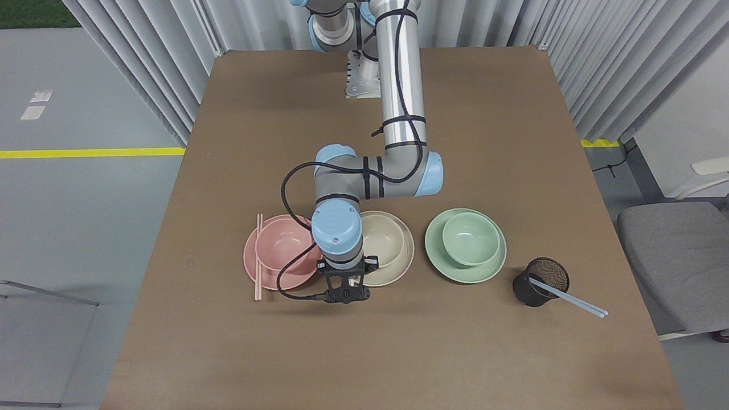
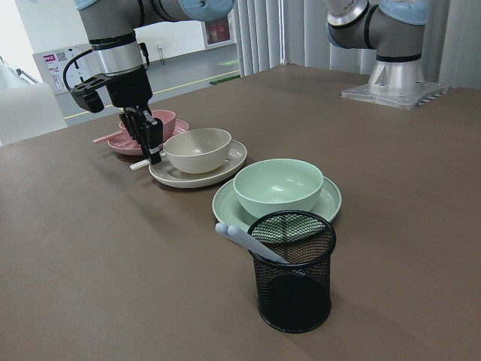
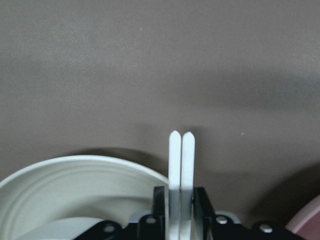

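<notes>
My gripper (image 2: 155,156) is low over the left edge of the cream plate (image 1: 392,272), beside the cream bowl (image 2: 197,154). In the wrist view white chopsticks (image 3: 187,170) lie side by side between the black fingers, along the plate's rim; whether the fingers grip them is unclear. The pink bowl (image 1: 283,242) sits on a pink plate, with pink chopsticks (image 1: 259,256) along its left side.
The green bowl (image 1: 470,238) on its plate is to the right. Beyond it stands a black mesh cup (image 2: 293,297) holding pale blue chopsticks (image 1: 570,298). The table's front area (image 1: 389,362) is clear.
</notes>
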